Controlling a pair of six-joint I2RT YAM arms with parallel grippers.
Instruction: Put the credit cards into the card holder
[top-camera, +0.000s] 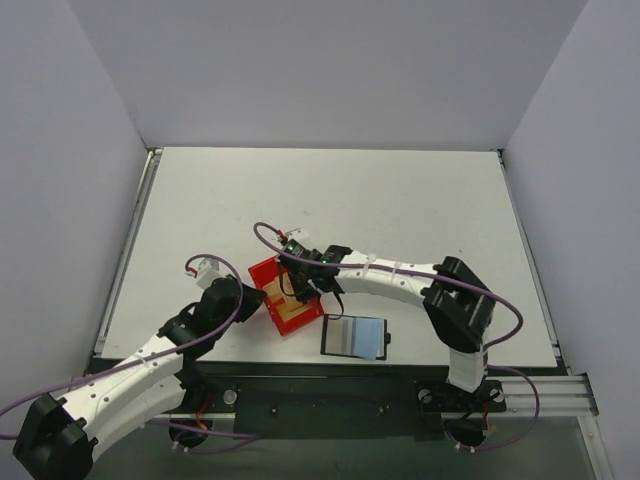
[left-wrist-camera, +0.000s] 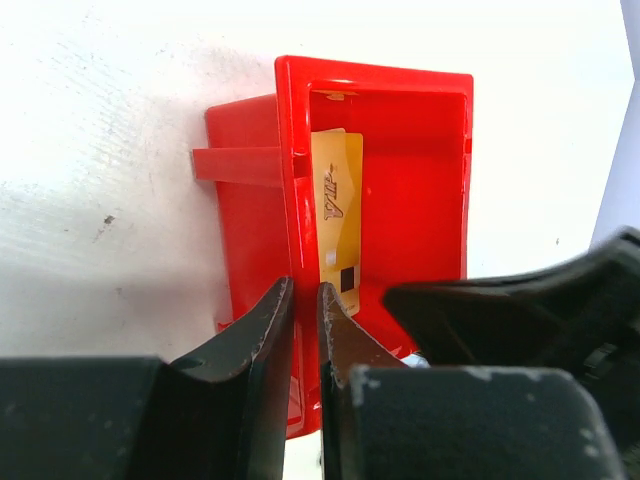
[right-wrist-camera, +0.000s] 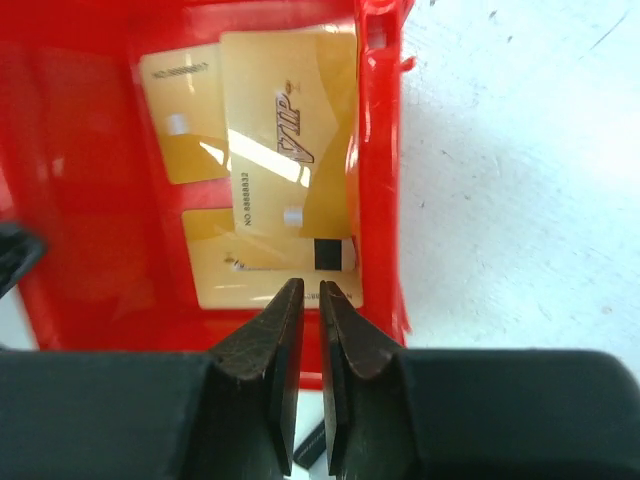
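A red plastic box (top-camera: 297, 319) holds gold cards (right-wrist-camera: 288, 120), one marked VIP, lying on its floor. My left gripper is shut on the box's near rim, seen in the left wrist view. My right gripper hangs over the box at its edge by the cards; its fingertips are close together, and it holds nothing. The card holder (top-camera: 354, 337), a dark flat case with pale blue and grey sleeves, lies right of the box near the table's front edge.
The white table (top-camera: 420, 190) is bare behind the box and to the right. Grey walls enclose both sides and the back. The dark front rail runs just below the card holder.
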